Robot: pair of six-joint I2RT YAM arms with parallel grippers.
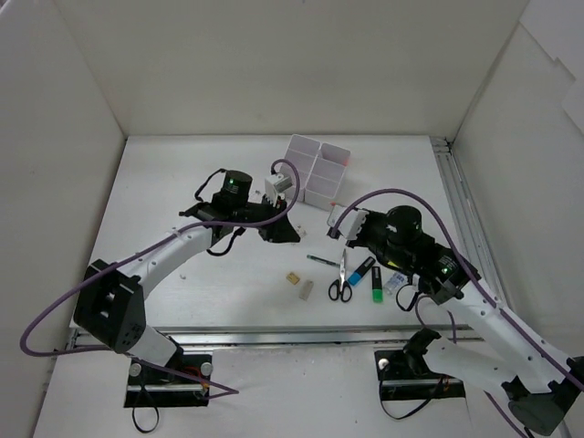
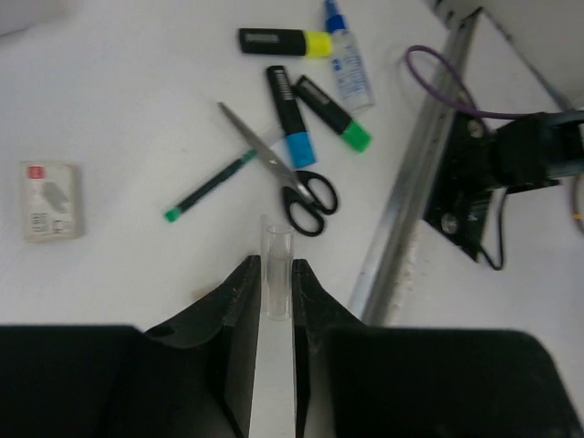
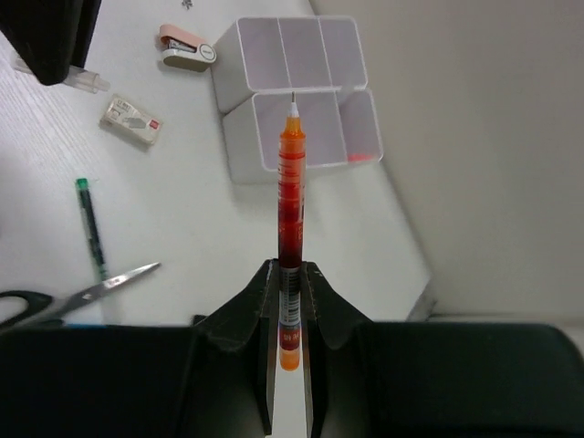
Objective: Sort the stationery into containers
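Observation:
My left gripper is shut on a small clear tube (image 2: 277, 251), above the table. My right gripper is shut on an orange-red pen (image 3: 290, 201), upright in its view, with the divided white container (image 3: 242, 137) beyond it. On the table lie scissors (image 1: 340, 287), a green pen (image 2: 196, 196), blue (image 2: 287, 114) and green (image 2: 333, 114) markers, a yellow highlighter (image 2: 274, 41), a glue bottle (image 2: 351, 73), a white boxed item (image 2: 50, 201) and a pink stapler (image 3: 185, 47).
The container stands at the back centre of the table (image 1: 146, 255). The left part of the table is largely clear. A metal rail runs along the front and right edges, with walls at the back and sides.

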